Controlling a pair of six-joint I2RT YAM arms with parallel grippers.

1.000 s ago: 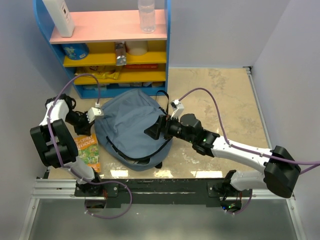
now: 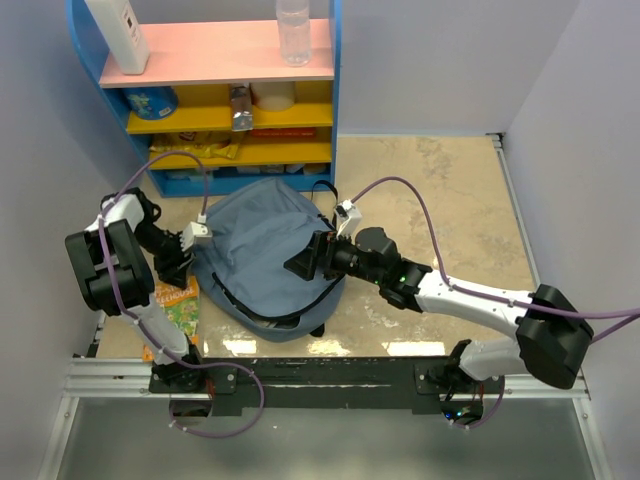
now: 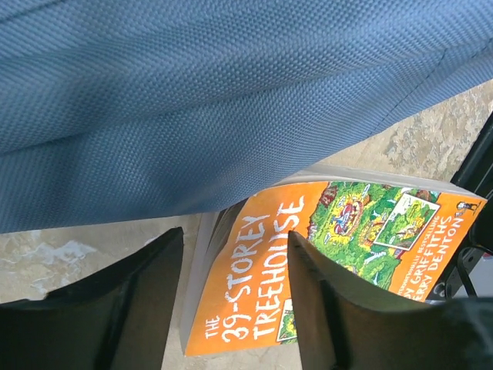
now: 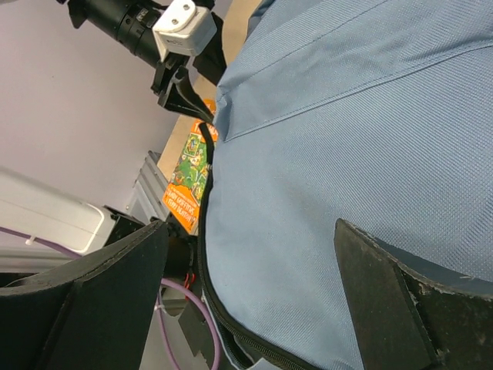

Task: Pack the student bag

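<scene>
A blue-grey bag [image 2: 270,250] lies in the middle-left of the table with a dark zipper along its near edge. An orange and green Treehouse book [image 3: 331,262] lies flat just left of it, partly under my left arm in the top view. My left gripper hangs over the book beside the bag's edge, part open, with nothing seen held between its fingers. My right gripper stands open above the bag's near right part, holding nothing.
A blue shelf unit [image 2: 335,100] with packets, containers and bottles stands at the back. The right half of the table [image 2: 450,190] is clear. Walls close in on both sides.
My left gripper has moved slightly right and toward the table's front, over the book. The right gripper has shifted only slightly; the bag looks almost the same.
</scene>
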